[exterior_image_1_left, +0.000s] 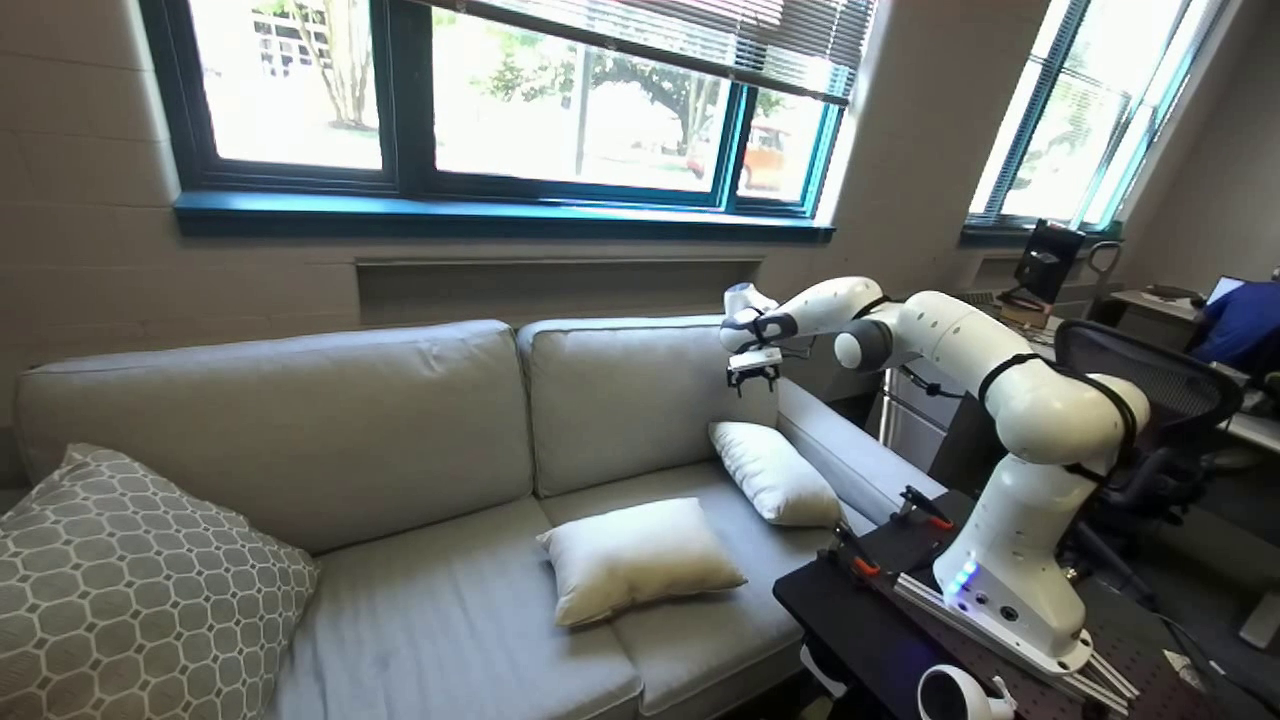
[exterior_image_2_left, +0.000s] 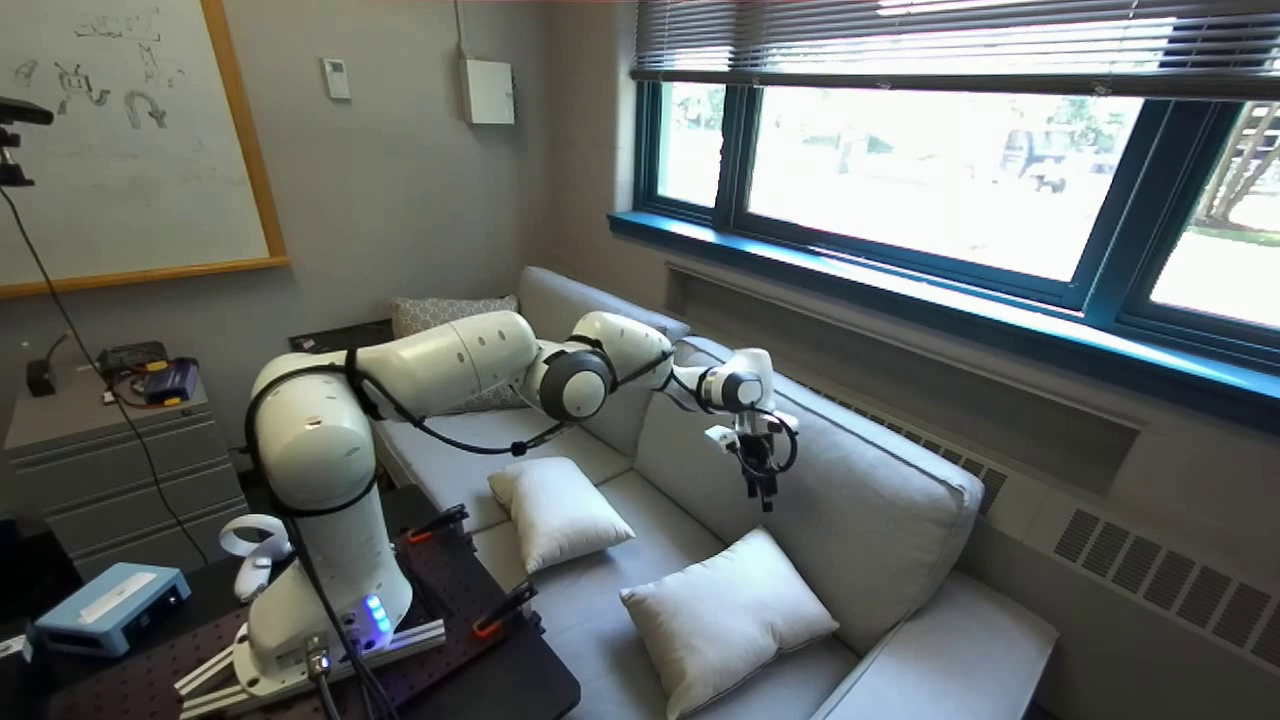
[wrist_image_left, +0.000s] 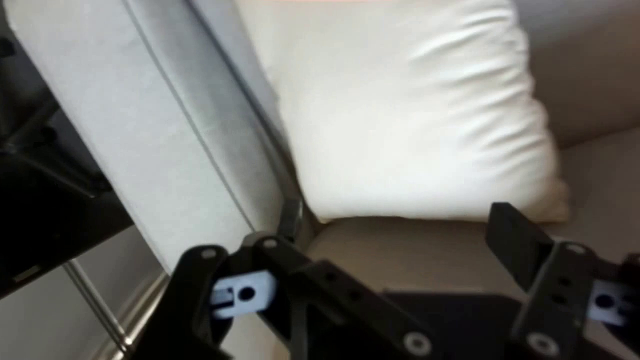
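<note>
One white pillow (exterior_image_1_left: 777, 475) lies tilted on the sofa seat beside the right armrest; it fills much of the wrist view as a pale square (wrist_image_left: 414, 120). A second white pillow (exterior_image_1_left: 642, 556) rests flat near the middle of the seat. My gripper (exterior_image_1_left: 753, 379) hangs above the sofa close to the backrest, higher than the armrest pillow and apart from it in both exterior views. In the wrist view the fingers (wrist_image_left: 517, 243) stand wide apart, so the gripper is open with nothing held.
The grey sofa backrest (exterior_image_1_left: 648, 396) rises behind the gripper, and the armrest (exterior_image_1_left: 864, 450) borders the seat on the right. A patterned pillow (exterior_image_1_left: 144, 588) sits at the far left. Clamps (exterior_image_1_left: 852, 552) stick up from the black table edge. The left seat is mostly clear.
</note>
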